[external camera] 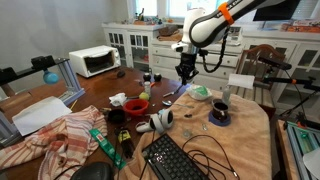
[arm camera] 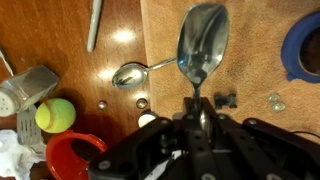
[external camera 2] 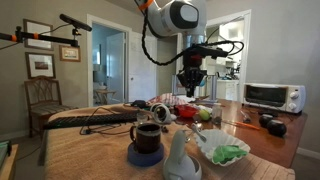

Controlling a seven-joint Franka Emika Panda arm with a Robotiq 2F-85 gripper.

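My gripper is shut on the handle of a metal spoon (arm camera: 203, 40), whose bowl points away from the fingers in the wrist view. Below it, a smaller spoon (arm camera: 130, 75) lies on the wooden surface, apart from the held one as far as I can tell. In exterior view 1 the gripper (external camera: 186, 72) hangs above the far part of the table, left of a white bowl with something green in it (external camera: 200, 93). Exterior view 2 shows the gripper (external camera 2: 190, 82) above the table too; the held spoon is too small to make out there.
A red bowl (arm camera: 72, 155), a yellow-green ball (arm camera: 55, 115) and a clear jar (arm camera: 32, 88) stand at lower left in the wrist view. A blue ring-shaped item (arm camera: 292, 55) is at right. Nearer exterior view 1 are a dark mug (external camera: 220, 112) and a black keyboard (external camera: 180, 158).
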